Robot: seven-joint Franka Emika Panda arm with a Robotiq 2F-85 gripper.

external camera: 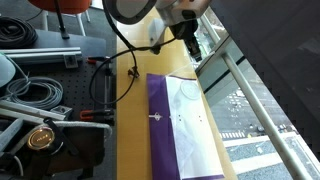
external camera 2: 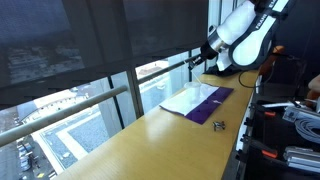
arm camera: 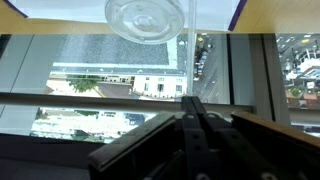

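Note:
My gripper [external camera 2: 190, 67] is shut above the table, near the window side, its fingertips close together in the wrist view [arm camera: 190, 103]. From those fingertips a pale, clear narrow strip [arm camera: 190, 50] runs up the wrist view; whether it is held or lies beyond them, I cannot tell. A clear round dish [arm camera: 145, 20] appears at the top of that view. It rests on the white sheet [external camera: 196, 130], which has a purple border [external camera: 161, 130] and lies flat on the wooden table.
A metal window rail [external camera: 255, 100] runs along the table's far side, with glass behind it. Small dark metal pieces [external camera 2: 218, 126] lie on the table in front of the sheet. Wide bare wood [external camera 2: 150, 145] is free. Cables hang from my arm.

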